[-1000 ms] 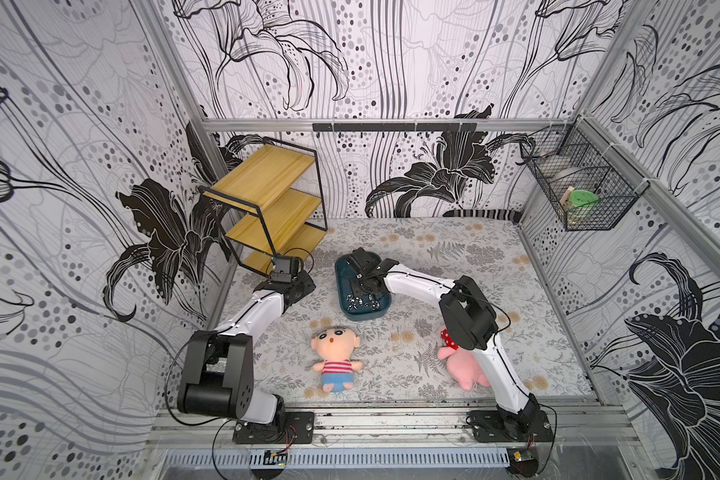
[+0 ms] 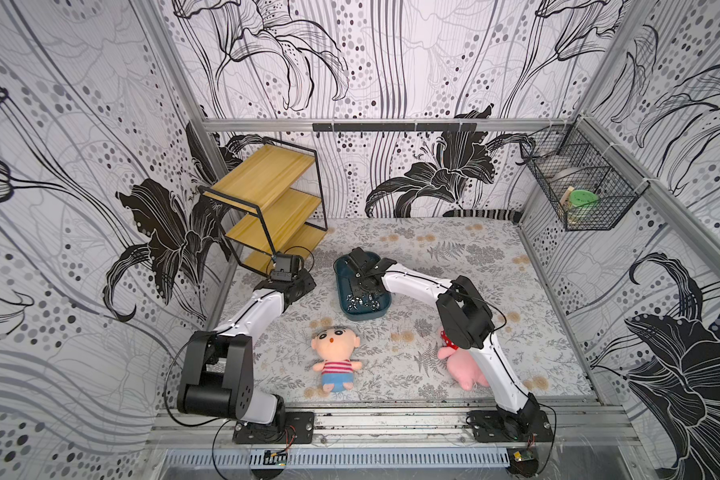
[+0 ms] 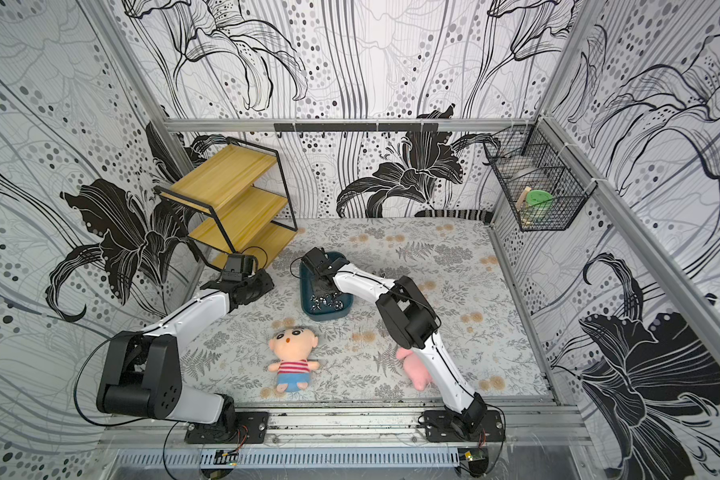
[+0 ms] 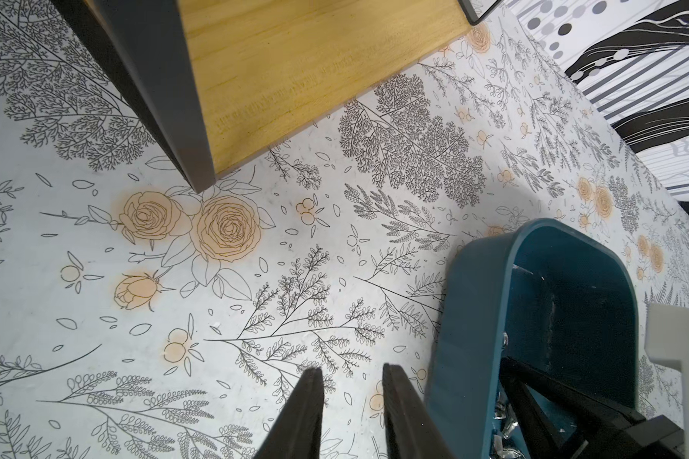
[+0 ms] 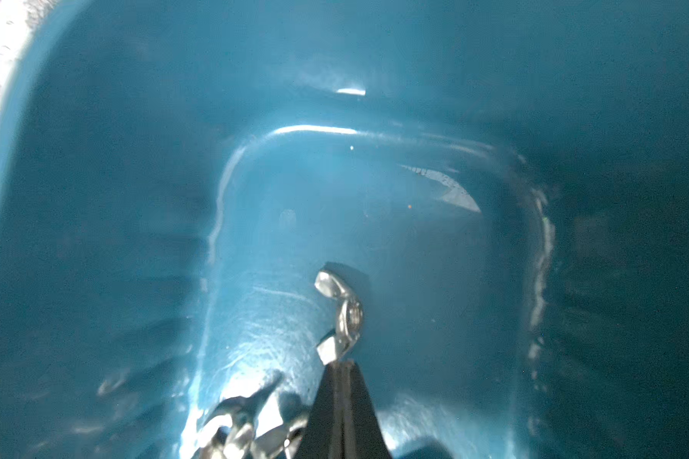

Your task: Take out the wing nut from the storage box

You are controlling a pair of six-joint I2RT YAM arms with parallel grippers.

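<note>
The teal storage box sits mid-table, holding several shiny metal wing nuts. In the right wrist view one wing nut lies apart on the box floor, others cluster at the bottom left. My right gripper is inside the box, shut, its tips just below that lone wing nut, nothing seen between them. My left gripper stands open over the table to the left of the box, with nothing between its fingers.
A wooden shelf stands at the back left. A boy doll and a pink plush toy lie at the front. A wire basket hangs on the right. The back right of the table is clear.
The right arm has shifted very slightly left within the box over the last second. Its fingers have closed right next to the lone wing nut without catching it. The left arm has not moved.
</note>
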